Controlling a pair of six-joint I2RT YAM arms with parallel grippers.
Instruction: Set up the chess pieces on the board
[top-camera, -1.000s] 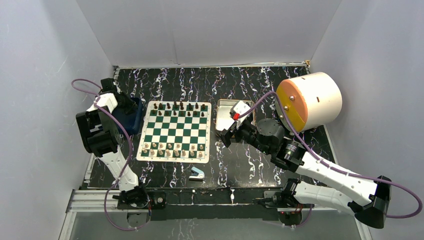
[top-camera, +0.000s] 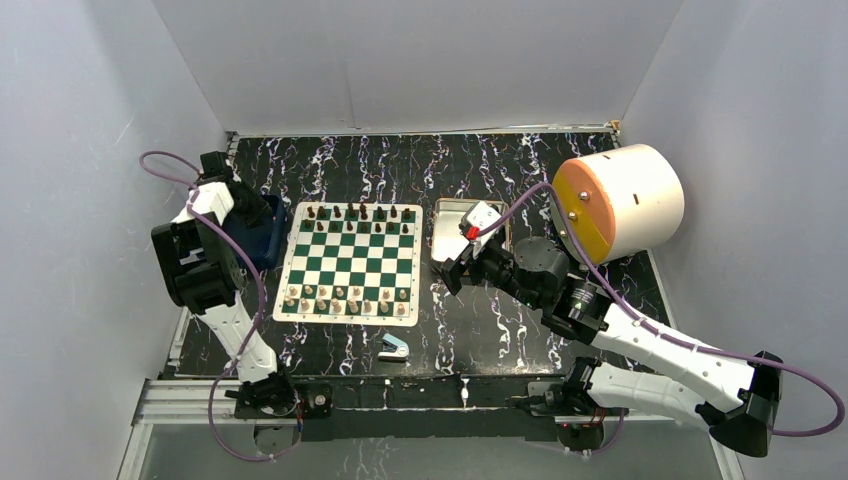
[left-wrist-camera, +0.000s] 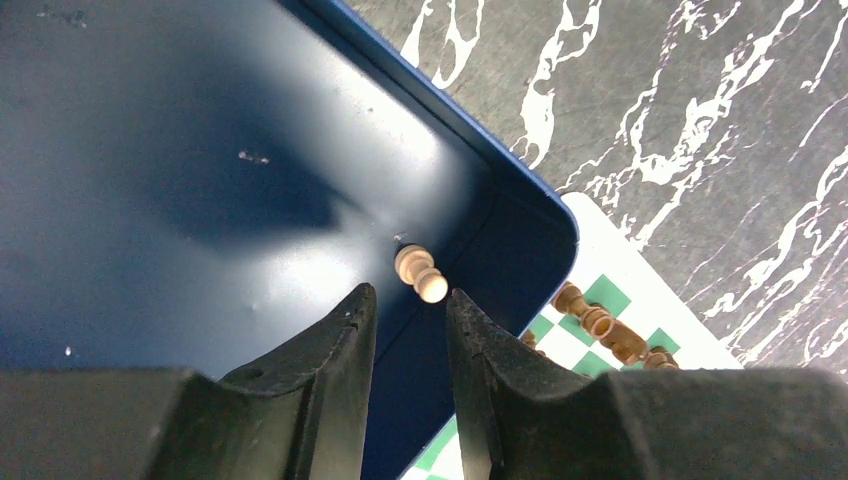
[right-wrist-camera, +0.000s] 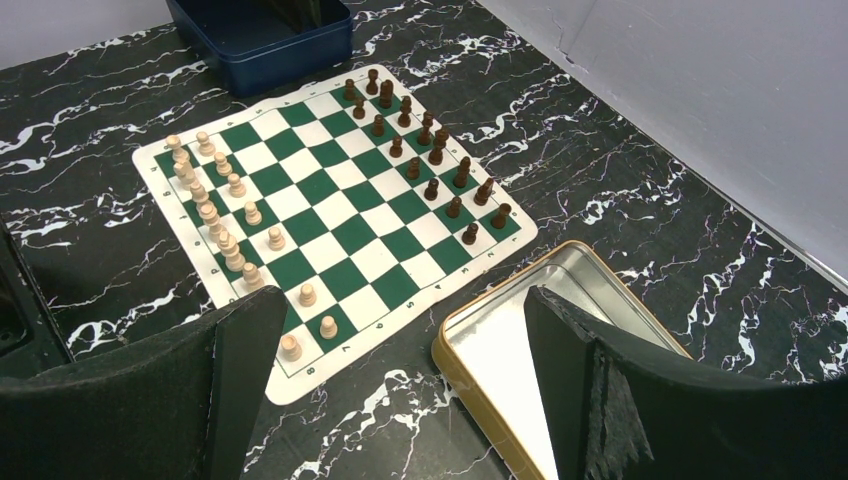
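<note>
A single light wooden piece (left-wrist-camera: 420, 272) is standing upright on the floor of the dark blue bin (left-wrist-camera: 480, 150), near a corner. My left gripper is over the bin, open, its two fingertips on either side of the near end of the piece; whether they touch it I cannot tell. On the green and white chessboard (top-camera: 350, 255), brown pieces (right-wrist-camera: 437, 155) stand in two rows at the far side and light pieces (right-wrist-camera: 252, 213) along the near side. My right gripper stands open and empty, above the table right of the board.
A gold-rimmed metal tray (right-wrist-camera: 455, 375) lies right of the board and looks empty where visible. A blue and white stapler-like object (top-camera: 394, 347) is in front of the board. A white and yellow drum (top-camera: 625, 200) stands at the right.
My left gripper has shifted very slightly over the blue bin. The right arm and the pieces on the board have not moved.
</note>
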